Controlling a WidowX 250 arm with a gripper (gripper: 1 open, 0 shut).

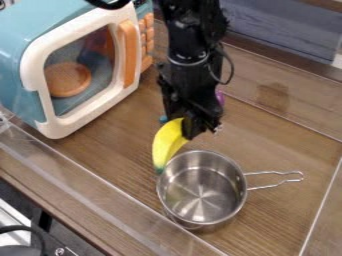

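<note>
A black robot arm reaches down from the top centre, its gripper (182, 122) shut on a yellow banana (168, 144), which hangs tilted just behind and left of a steel pot (201, 195) with a wire handle pointing right. The gripper's fingertips are partly hard to make out against the dark arm.
A light blue toy microwave (30, 25) with an open-framed window and orange side stands at the left. A small purple object is mostly hidden behind the arm. The wooden counter is clear to the right; its front edge runs along the lower left.
</note>
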